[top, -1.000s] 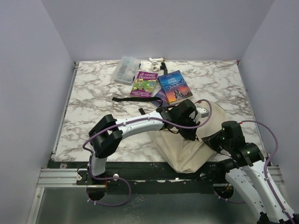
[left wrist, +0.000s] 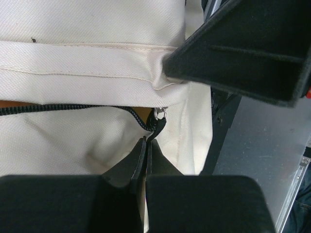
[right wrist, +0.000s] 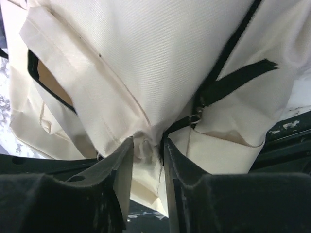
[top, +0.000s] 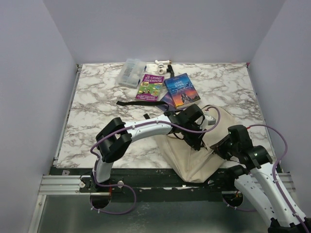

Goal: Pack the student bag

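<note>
The cream bag (top: 187,158) lies crumpled at the front right of the table, under both grippers. My left gripper is shut on the black zipper pull (left wrist: 156,127), which hangs from a metal ring at the end of the zipper (left wrist: 53,108). From the right, my right gripper reaches onto the bag's edge. Its fingers (right wrist: 125,158) stand part open, with a bunched fold of cream cloth between them. Close by its tips a black strap (right wrist: 180,125) runs across the cloth. The arms hide much of the bag in the top view.
Behind the bag lie the Jane Eyre book (top: 182,91), the Treehouse book (top: 150,87) and a clear box (top: 131,73). White earphones or a similar small item (top: 162,66) lie at the back. Free marble shows on the table's left side.
Over the last second both arms have shifted only slightly. The right gripper has moved a little down and left along the bag's edge, and the cloth near the grippers has shifted slightly.
</note>
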